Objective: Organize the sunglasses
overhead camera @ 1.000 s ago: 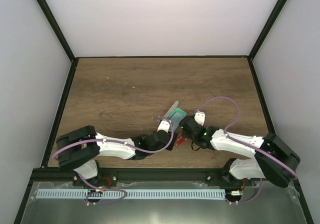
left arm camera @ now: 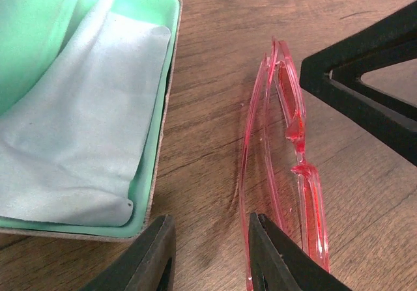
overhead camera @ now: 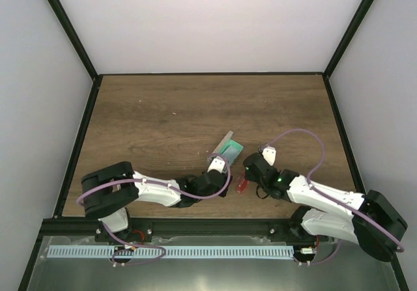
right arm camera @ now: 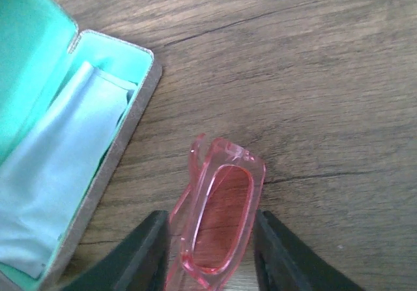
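Pink sunglasses [overhead camera: 242, 183] lie on the wooden table between the two grippers; in the left wrist view the folded pink frame [left arm camera: 313, 219] runs upright beside an open mint case [left arm camera: 150, 4] with a grey-blue cloth inside. My left gripper is part open over the table between case and glasses, its right finger at the pink frame. My right gripper stands open around the near part of the glasses [right arm camera: 238, 232], seen from above. Whether either touches them I cannot tell.
The case [overhead camera: 231, 151] sits just behind the grippers, lid open to the left. The back and left of the table [overhead camera: 163, 109] are clear. A black part of the other arm fills the upper right of the left wrist view.
My right arm has moved right, away from the left one. My left arm has shifted very slightly right.
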